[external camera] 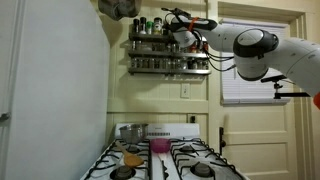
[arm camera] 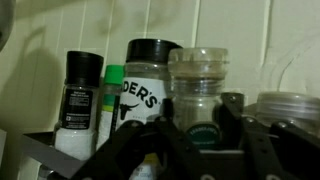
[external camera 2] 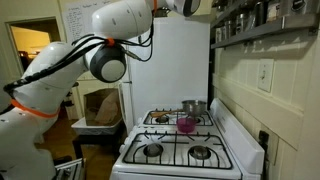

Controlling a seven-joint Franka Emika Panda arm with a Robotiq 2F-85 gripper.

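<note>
In the wrist view, a clear jar [arm camera: 197, 75] with a see-through lid and a green label stands upright between the dark fingers of my gripper, which is shut on it. The lower part of the jar is hidden by the gripper. Exterior view 1 has the gripper up at the top spice shelf [external camera: 150, 38], small and hard to make out among the jars there.
Left of the held jar stand a black-capped spice bottle [arm camera: 147, 70], a green-capped one [arm camera: 111, 95] and a black-capped grinder [arm camera: 78, 100]. Another clear-lidded jar [arm camera: 288, 108] is close on the right. Far below, a purple pot [external camera 2: 186, 124] sits on the white stove [external camera 2: 180, 175].
</note>
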